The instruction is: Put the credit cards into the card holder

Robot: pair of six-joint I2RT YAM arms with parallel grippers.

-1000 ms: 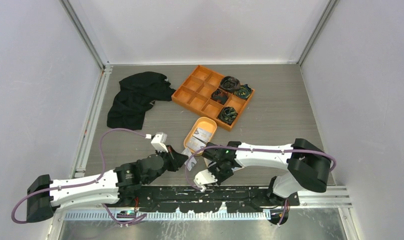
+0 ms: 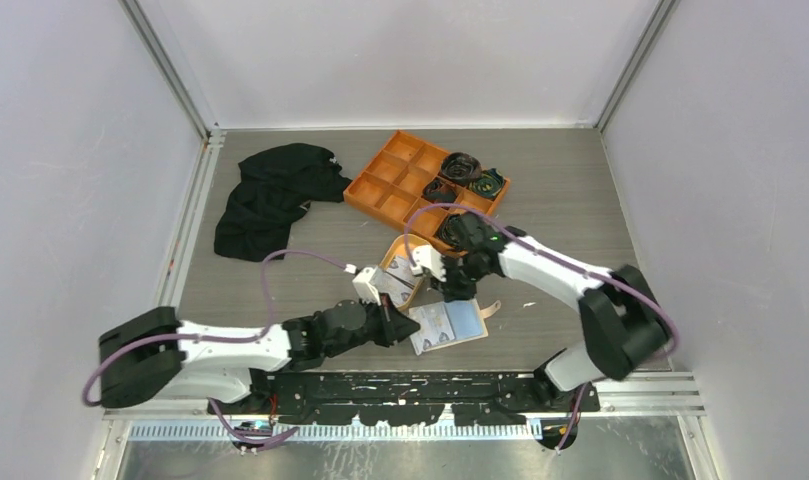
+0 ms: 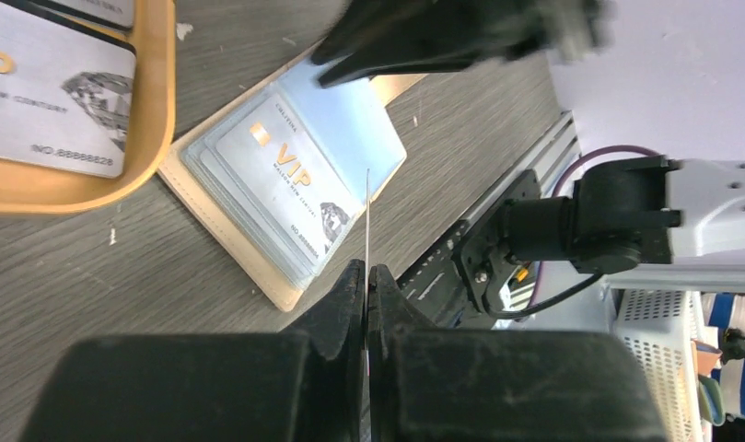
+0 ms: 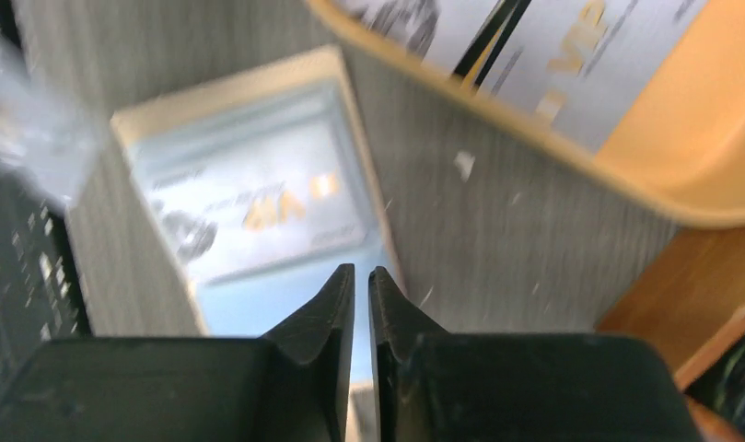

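My left gripper [image 2: 400, 325] is shut on a thin card [image 3: 368, 221], seen edge-on, above the near side of the card holder [image 2: 450, 325] [image 3: 221, 235]. The holder lies open, with VIP cards [image 3: 276, 175] [image 4: 249, 198] on one side and a pale blue panel [image 4: 276, 295] on the other. My right gripper [image 2: 450, 285] is shut above the holder's far side; I cannot make out anything between its fingertips. More cards [image 3: 51, 97] [image 4: 571, 83] lie in an orange tray [image 2: 385, 255] [image 3: 143, 157].
An orange compartment box [image 2: 385, 180] with dark coiled items stands behind the tray. A black cloth [image 2: 275, 200] lies at the back left. The table's right side [image 2: 570, 220] is mostly clear.
My left gripper has moved right to the holder. The right arm has moved up and back from the table's front edge, uncovering the holder.
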